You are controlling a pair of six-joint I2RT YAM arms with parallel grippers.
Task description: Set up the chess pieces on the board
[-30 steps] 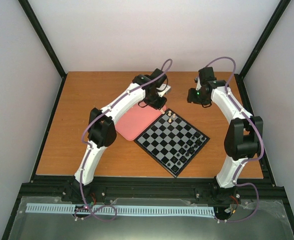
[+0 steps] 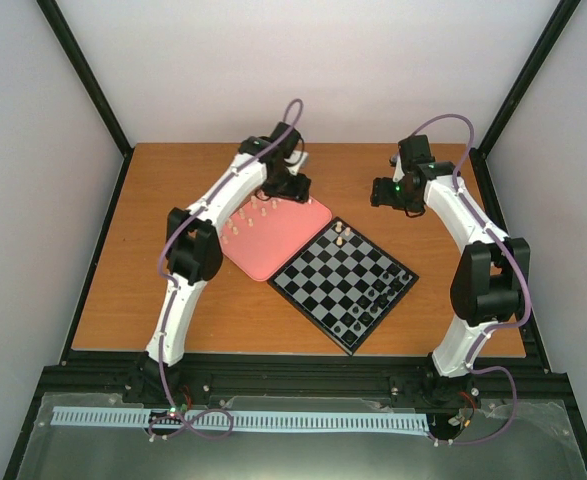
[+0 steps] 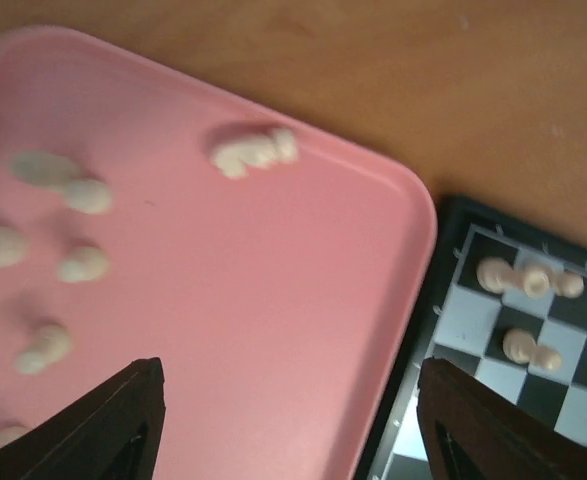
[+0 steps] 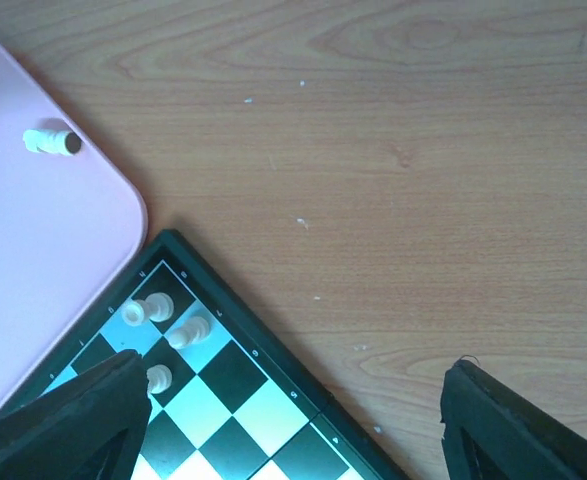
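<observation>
The chessboard (image 2: pixel 323 272) lies right of the pink tray (image 2: pixel 288 240). Three white pieces stand in the board's far corner: a rook (image 4: pixel 147 308) on the corner square, a pawn-like piece (image 4: pixel 189 332) beside it and a pawn (image 3: pixel 529 350) in front. A white knight (image 3: pixel 255 151) lies on its side in the tray near the far rim. Above the tray my left gripper is open and empty, with the knight beyond its fingertips. My right gripper, also open and empty, hangs over bare table beyond the board.
Several white pieces (image 2: pixel 250 222) occupy the tray's left part, blurred in the left wrist view. Several black pieces (image 2: pixel 384 290) stand on the board's near right side. Bare wooden table (image 2: pixel 433 310) surrounds tray and board.
My left gripper has swung left over the tray, away from the board. The knight now lies farther from the tray's corner. The right arm has shifted slightly.
</observation>
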